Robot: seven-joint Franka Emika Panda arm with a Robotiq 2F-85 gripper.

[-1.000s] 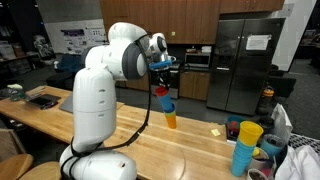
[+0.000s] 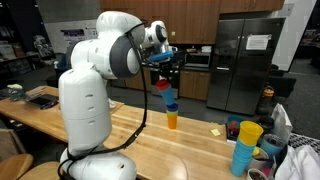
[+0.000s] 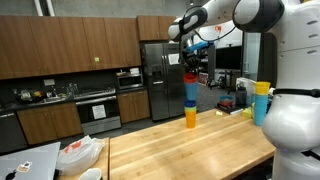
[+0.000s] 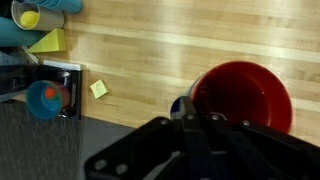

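Observation:
My gripper is shut on the rim of a red cup point(image 4: 245, 92), whose open mouth fills the right of the wrist view. In exterior view 1 the red cup point(image 2: 163, 86) hangs slightly tilted at the end of the arm, with a blue cup point(image 2: 168, 96) showing directly below it. Beneath these, a yellow cup point(image 2: 172, 121) stands on the wooden table, a darker blue band at its top. From exterior view 2, the blue cup point(image 3: 191, 92) sits in line above the yellow cup point(image 3: 191, 116). Whether the upper and lower cups touch is unclear.
Stacked yellow and blue cups point(image 2: 243, 150) stand at the table's right side, beside a dark rack point(image 2: 233, 128) and a white bag point(image 2: 300, 160). A small yellowish block point(image 4: 98, 89) lies nearby. Much of the table point(image 3: 160, 150) is bare. A dark fridge stands behind.
The red cup and the blue one under it have risen a little and shifted slightly right in exterior view 1. The arm has lifted with them. The yellow cup stays in place.

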